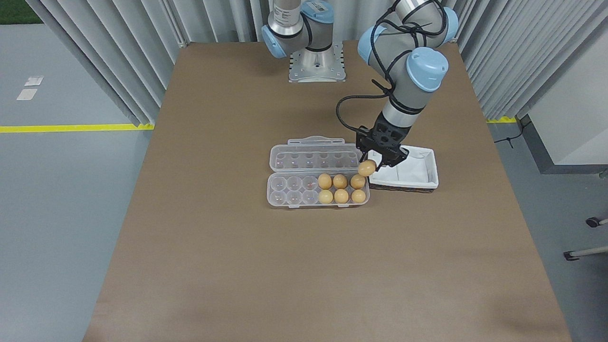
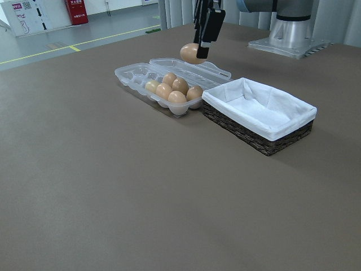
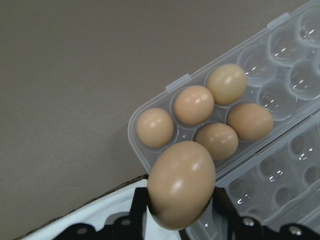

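A brown egg (image 1: 367, 167) (image 2: 193, 52) (image 3: 181, 184) hangs between the fingers of my gripper (image 1: 370, 160), which is shut on it, above the right end of the clear egg carton (image 1: 285, 188) (image 2: 130, 74). The carton lies open, with several eggs (image 1: 340, 194) (image 3: 194, 105) in the right part of its tray; the left cups are empty. Right of it stands a white-lined wicker basket (image 1: 410, 171) (image 2: 259, 116), which looks empty in the left view.
My own arm (image 1: 316, 65) is mounted at the back of the brown table (image 1: 319, 268). The table's front and left areas are clear.
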